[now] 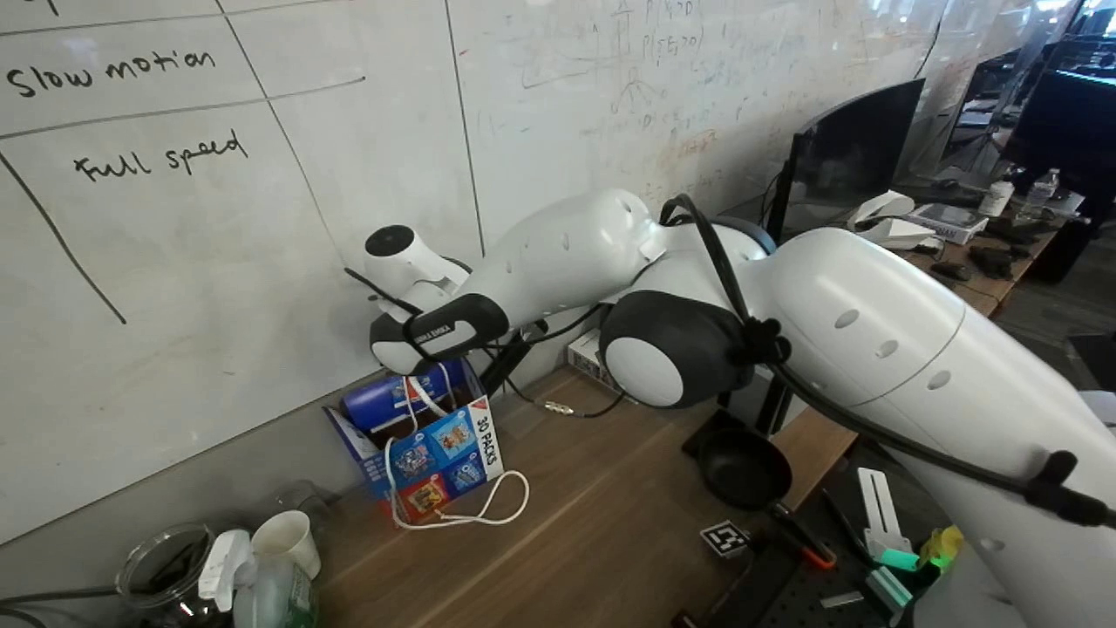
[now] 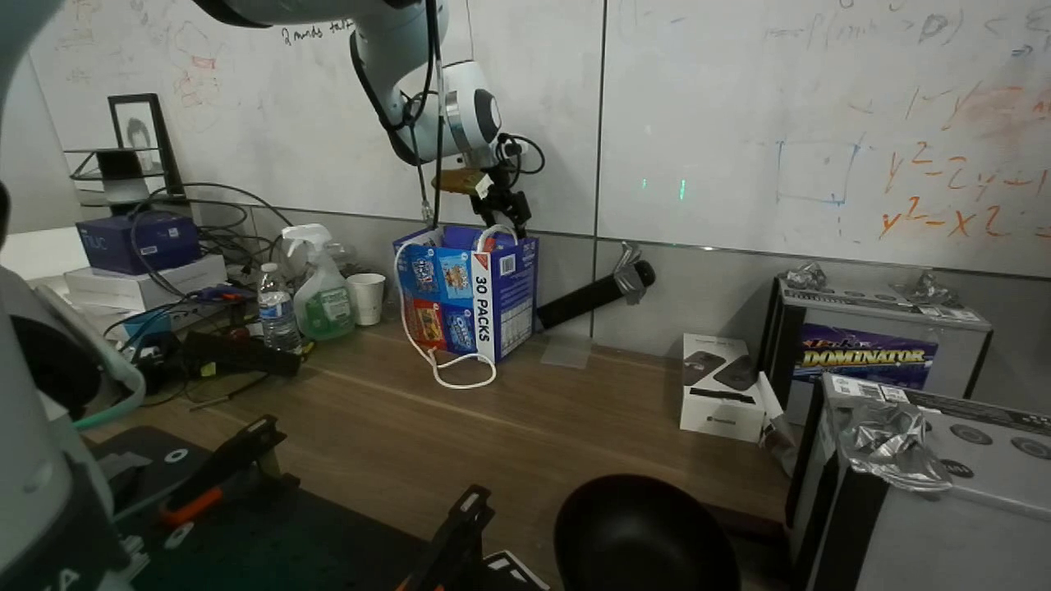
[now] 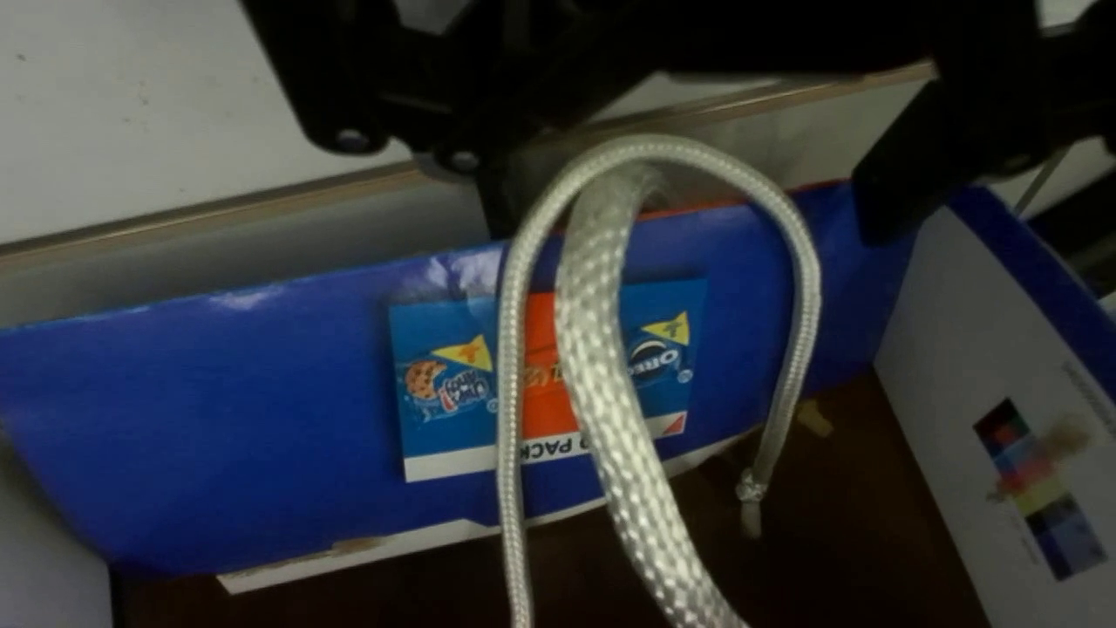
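In the wrist view my gripper stands open above the far rim of a blue snack box (image 3: 261, 419). Its dark fingers (image 3: 889, 173) are spread wide, with the upper bend of a white rope (image 3: 638, 419) in the space between them; neither finger is closed on it. The rope shows a thin looped strand and a thicker-looking braided strand, and one knotted end hangs inside the box. From exterior view 2, the box (image 2: 443, 295) stands open-topped against the wall, with rope (image 2: 463, 386) trailing over its front onto the table.
A paper cup (image 2: 366, 299), a spray bottle (image 2: 323, 295) and a water bottle (image 2: 277, 313) stand left of the box. To its right a black tube (image 2: 586, 300) leans against the whiteboard wall. A black pan (image 2: 645, 537) lies nearer; the wooden table between is mostly clear.
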